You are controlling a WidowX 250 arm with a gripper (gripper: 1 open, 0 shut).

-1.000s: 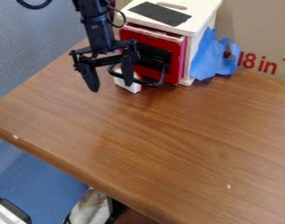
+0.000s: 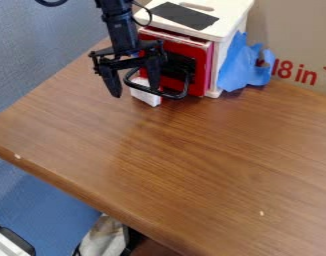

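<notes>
A toy oven or microwave (image 2: 195, 22) with a white body, dark top panel and red front (image 2: 203, 65) stands at the back of the wooden table. My black gripper (image 2: 131, 80) hangs in front of its left part, fingers pointing down. A black loop, apparently a handle, and a small white block (image 2: 148, 98) are at the gripper's right finger. Whether anything is between the fingers is unclear.
A blue cloth-like object (image 2: 243, 64) lies against the oven's right side, before a cardboard sheet (image 2: 297, 40). The wooden table (image 2: 166, 170) is clear across the middle and front.
My gripper has shifted slightly to the right, toward the oven front. The oven and the other objects look unchanged.
</notes>
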